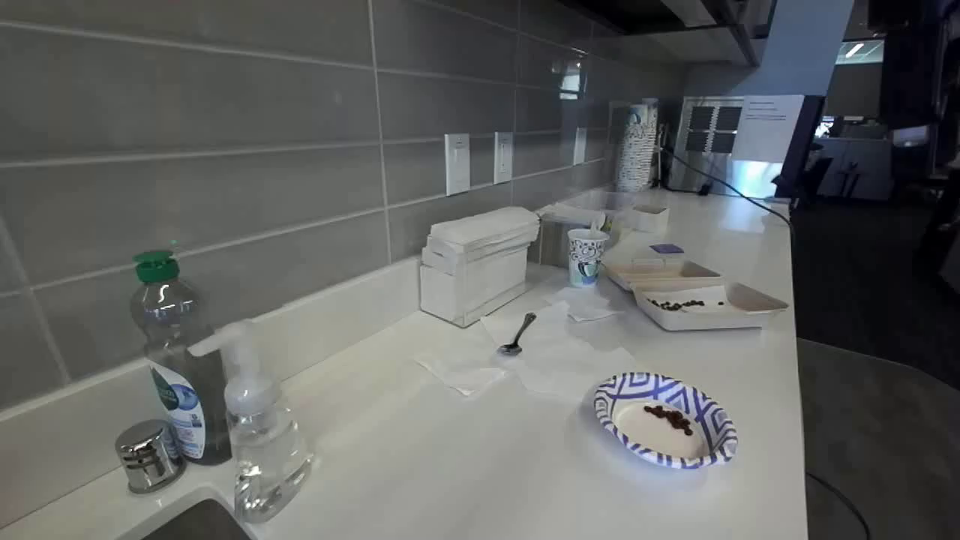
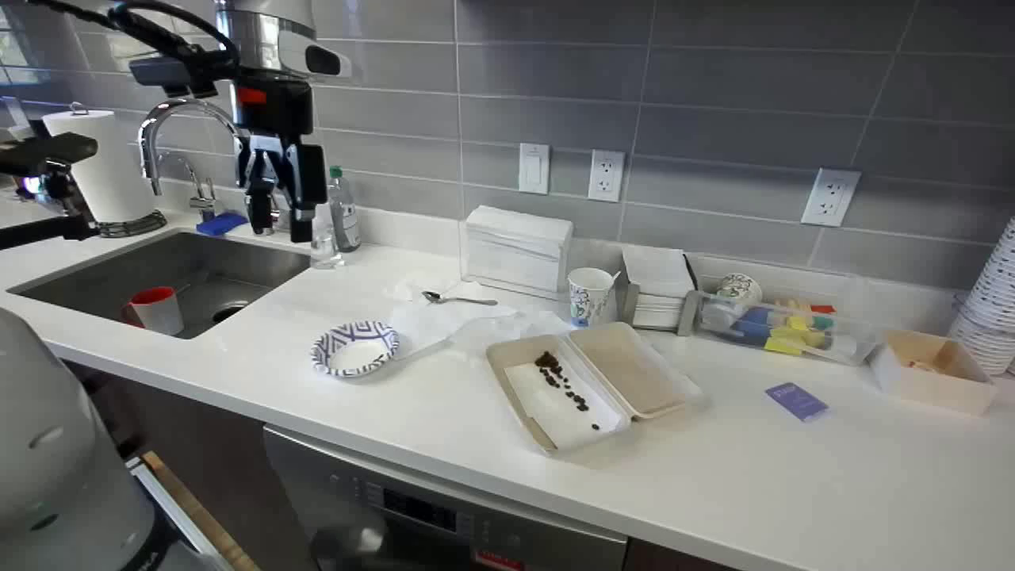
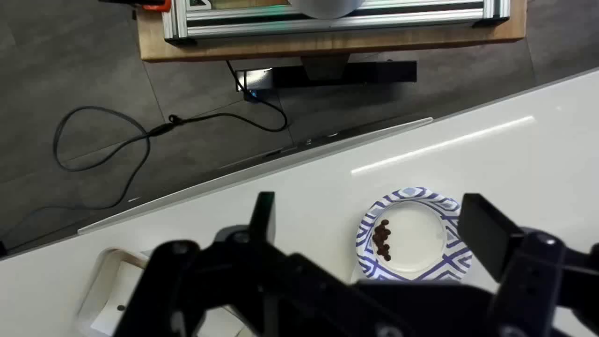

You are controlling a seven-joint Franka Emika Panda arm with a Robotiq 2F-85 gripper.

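My gripper is open in the wrist view, its two black fingers wide apart with nothing held between them. In exterior view 2 the gripper (image 2: 277,224) hangs above the counter near the sink's right edge, fingers pointing down. A blue-and-white patterned paper bowl (image 1: 619,396) rests on the counter with a small cluster of dark brown pieces (image 1: 667,418) inside. An open takeout box (image 2: 509,381) holds more dark pieces (image 2: 552,369), scattered over its white lining. On crumpled napkins (image 1: 567,360) lies a metal spoon (image 1: 511,347).
A patterned paper cup (image 2: 590,295) and a napkin stack (image 2: 518,252) stand along the wall. Soap bottles (image 1: 261,432) are beside the sink (image 2: 209,252), where a red-and-white mug (image 2: 157,311) sits. The counter's front right is mostly clear, with a purple card (image 2: 797,400) on it.
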